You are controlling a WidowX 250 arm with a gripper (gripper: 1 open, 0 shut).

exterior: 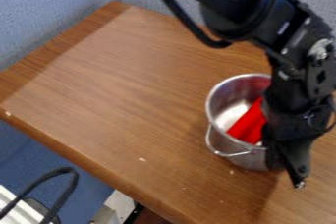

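Note:
A metal pot point(226, 99) with a wire handle stands on the wooden table point(112, 90) at the right of the camera view, a red object point(249, 122) inside it. My gripper point(294, 169) is low against the pot's right side, partly covering it. Whether its fingers are open or shut is hard to tell, as is whether anything lies between them.
The left and middle of the table are clear. Its near left edge drops to a blue floor with black cables point(59, 179). Grey partitions point(39, 7) stand along the back.

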